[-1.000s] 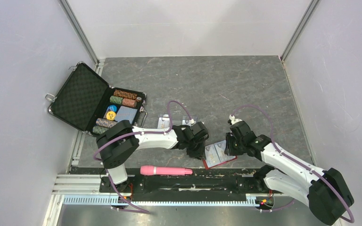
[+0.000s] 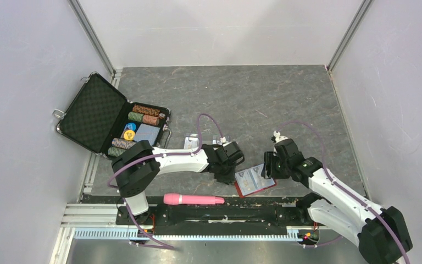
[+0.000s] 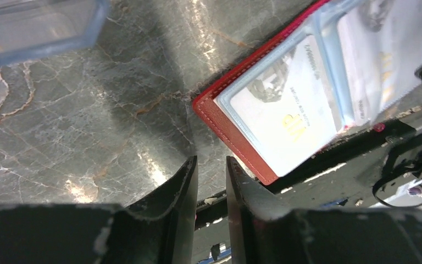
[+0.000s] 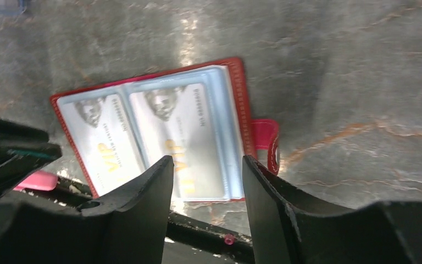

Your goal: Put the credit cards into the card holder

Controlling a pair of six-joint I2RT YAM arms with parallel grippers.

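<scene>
A red card holder (image 2: 253,179) lies open near the front edge, with white cards in its clear sleeves (image 3: 277,104). My left gripper is just left of the holder's corner, fingers open with nothing between them. My right gripper is over the holder's right part, open and empty. Behind the left arm, clear cases with white cards (image 2: 191,141) lie on the table, partly hidden.
An open black case (image 2: 96,113) of chips and cards sits at the left. A pink cylinder (image 2: 193,199) lies along the front edge. The back and right of the marble table (image 2: 242,99) are clear.
The left gripper has shifted slightly left, uncovering more of the holder. The right gripper has moved slightly right and back. The holder has not visibly moved.
</scene>
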